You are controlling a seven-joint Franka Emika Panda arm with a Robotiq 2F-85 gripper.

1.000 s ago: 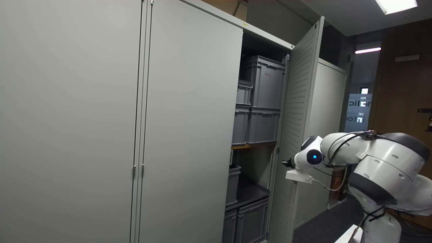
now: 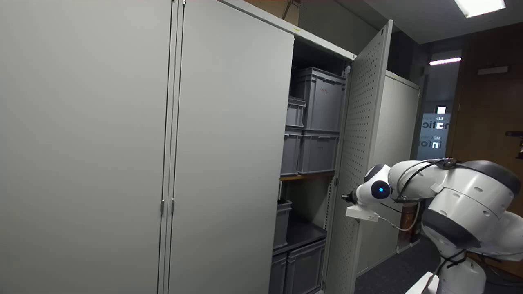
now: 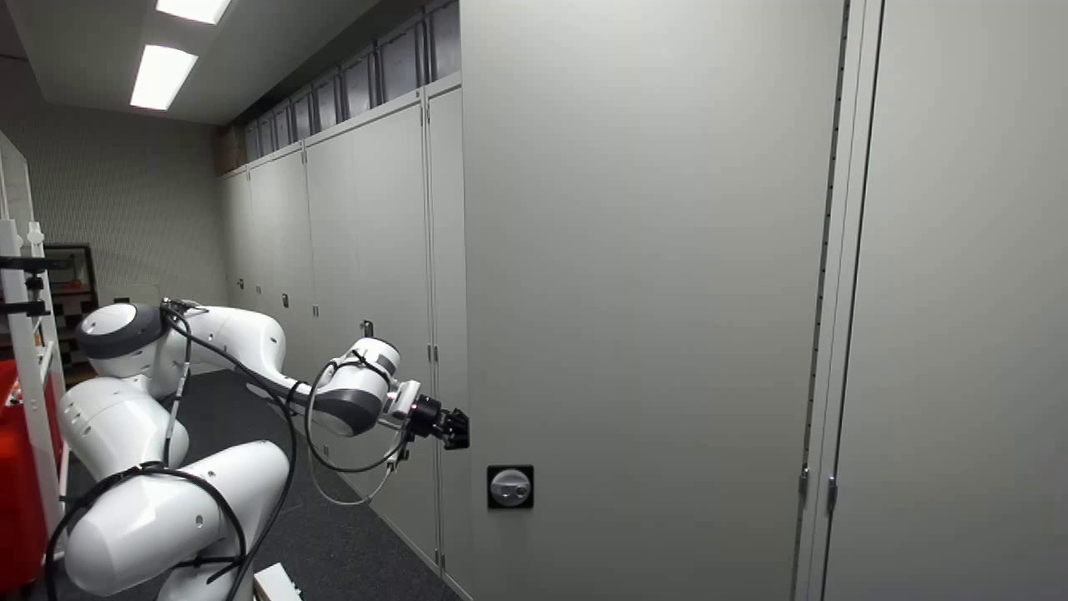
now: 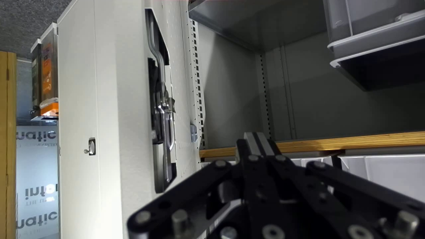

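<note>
A grey cabinet door (image 2: 368,112) stands ajar at the right of the cabinet, its perforated inner face turned toward the opening. In exterior view 1 my gripper (image 2: 346,197) is in front of that inner face; whether it touches cannot be told. From the other side, the gripper (image 3: 456,429) shows at the left edge of the wide grey door front (image 3: 651,250), above the round handle (image 3: 511,487). The wrist view has my gripper shut, its fingers together and nothing visible between them. Left of it, the door's edge carries a latch mechanism (image 4: 162,103).
Grey bins (image 2: 319,152) fill the upper shelves, with more below. A wooden-edged shelf (image 4: 350,141) crosses the cabinet interior behind the fingers. The neighbouring cabinet door (image 2: 235,147) is shut. Dark floor (image 3: 330,551) lies clear beside the cabinets.
</note>
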